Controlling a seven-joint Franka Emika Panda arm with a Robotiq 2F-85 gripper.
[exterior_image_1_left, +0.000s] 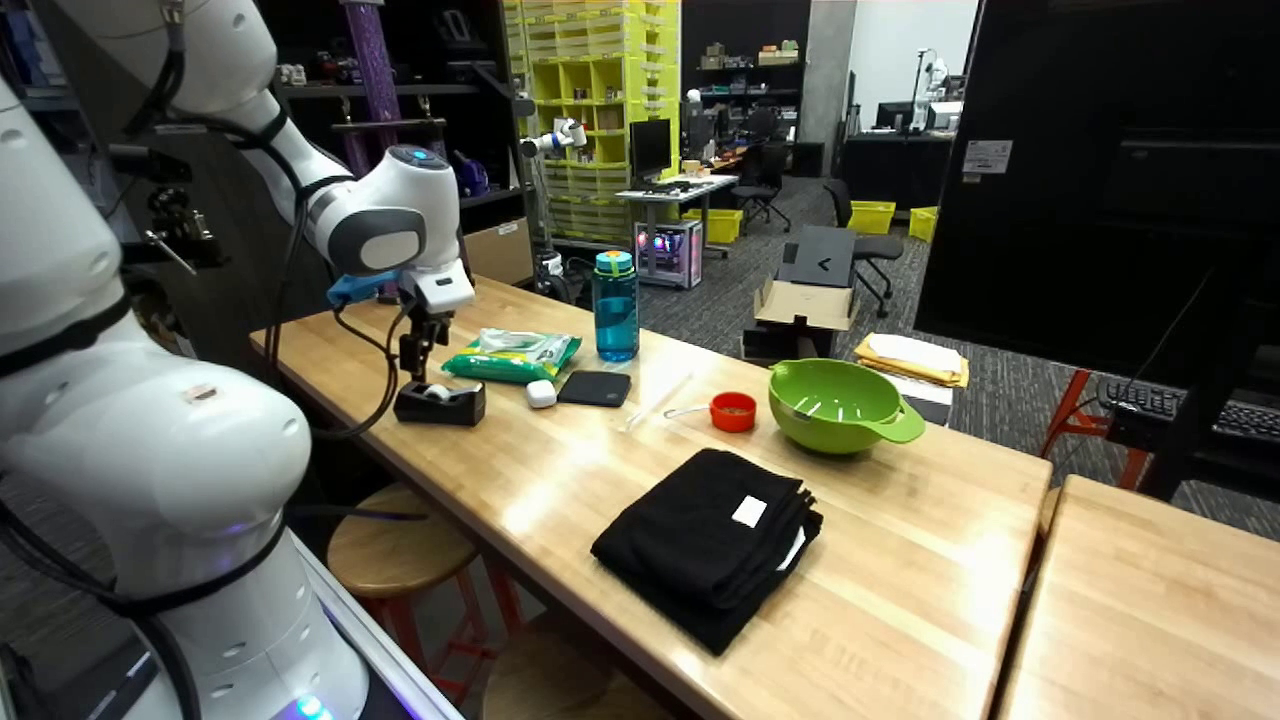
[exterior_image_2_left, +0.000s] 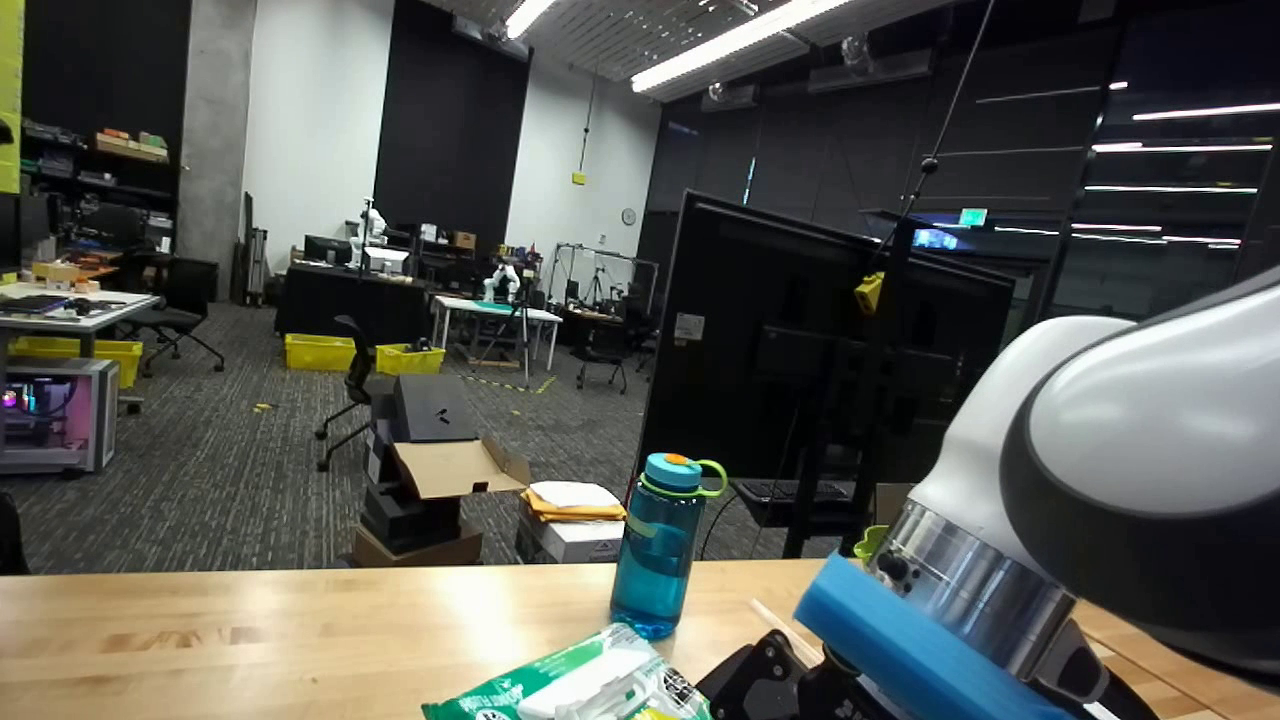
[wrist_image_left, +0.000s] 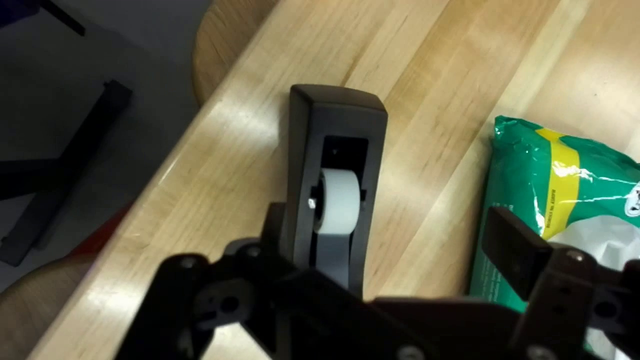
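The black tape dispenser (wrist_image_left: 303, 150) stands on the table with a roll of white tape (wrist_image_left: 340, 201) in it. In the wrist view my gripper is open; its left finger overlaps the dispenser's left side, while the right finger is out by the green wipes packet (wrist_image_left: 522, 180). Nothing is held. In exterior view 1 the gripper (exterior_image_1_left: 420, 346) hangs just above and behind the dispenser (exterior_image_1_left: 439, 408). Whether a finger touches the dispenser cannot be told. A dark part of the gripper shows at the bottom of exterior view 2, with its blue pad and the white arm to the right.
Right of the dispenser lie a small white case (exterior_image_1_left: 541, 394) and a black flat item (exterior_image_1_left: 595, 388). A blue bottle (exterior_image_1_left: 615, 306), red measuring cup (exterior_image_1_left: 733, 412), green colander (exterior_image_1_left: 840, 406) and folded black cloth (exterior_image_1_left: 708, 528) are farther along. The table's edge (wrist_image_left: 162, 174) is close to the dispenser.
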